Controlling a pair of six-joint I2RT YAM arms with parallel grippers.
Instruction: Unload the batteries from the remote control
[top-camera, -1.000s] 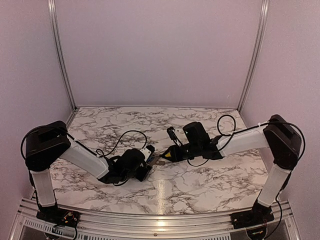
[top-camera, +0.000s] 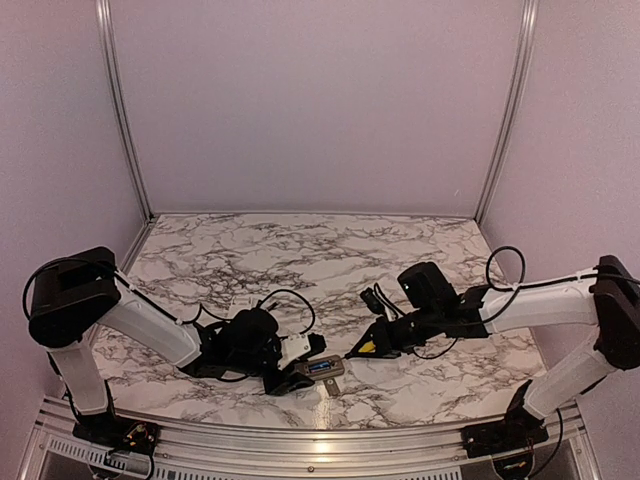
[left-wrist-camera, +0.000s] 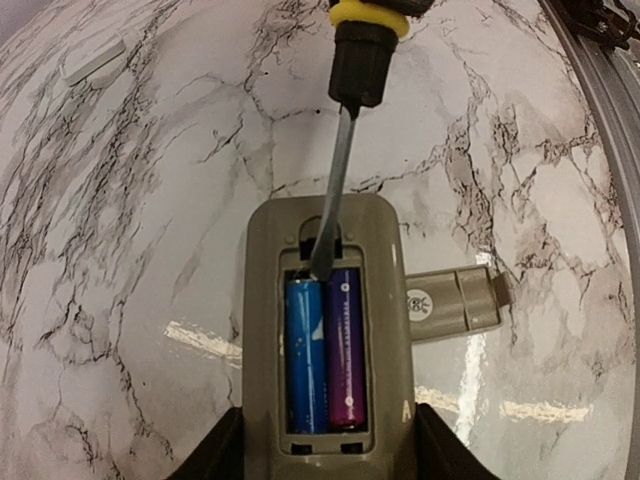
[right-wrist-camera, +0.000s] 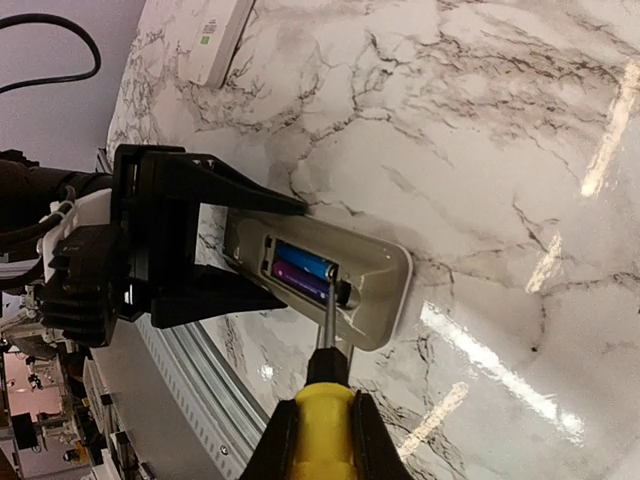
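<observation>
The grey remote (left-wrist-camera: 270, 350) lies on the marble table with its compartment uncovered, holding a blue battery (left-wrist-camera: 305, 355) and a purple battery (left-wrist-camera: 345, 350). My left gripper is shut on the remote's near end. My right gripper is shut on a yellow-and-black screwdriver; its metal tip rests at the upper end of the batteries, over the blue one's end in the left wrist view. The detached battery cover (left-wrist-camera: 450, 300) lies beside the remote, on its right in that view.
A white object (right-wrist-camera: 220, 35) lies farther back on the marble. The metal rail (top-camera: 390, 438) runs along the table's front edge, close to the cover. The back of the table (top-camera: 310, 245) is otherwise clear.
Over the last second both arms have moved toward the table's front, the left carrying the remote, the right the screwdriver.
</observation>
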